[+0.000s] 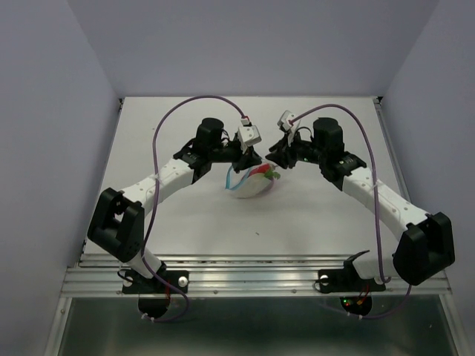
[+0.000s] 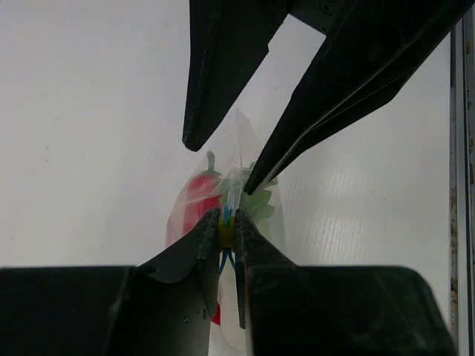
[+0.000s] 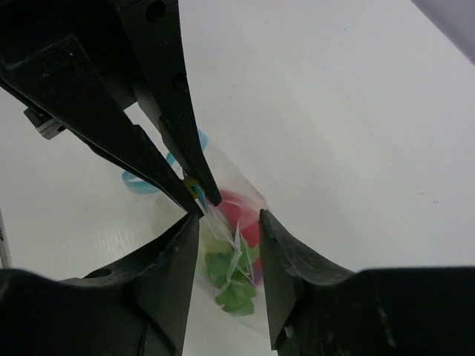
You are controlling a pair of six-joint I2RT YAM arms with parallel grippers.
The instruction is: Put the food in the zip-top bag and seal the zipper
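The clear zip bag [image 1: 252, 187] rests near the middle of the table. Inside it are a red food piece [image 2: 202, 194] and a green leafy piece [image 3: 231, 278]. My left gripper is shut on the bag's yellow zipper slider [image 2: 225, 236], with the blue zipper strip [image 3: 138, 184] trailing behind it. Across from it my right gripper stands open, its fingers [image 2: 215, 81] spread above the bag's top corner. Nothing is pinched between them. How far the zipper is closed is hard to tell.
The two grippers stand very close together over the bag, the left one's fingers [image 3: 167, 111] reaching into the right wrist view. Bare white table [image 1: 178, 222] surrounds the bag, and a metal rail [image 1: 252, 271] runs along the front edge.
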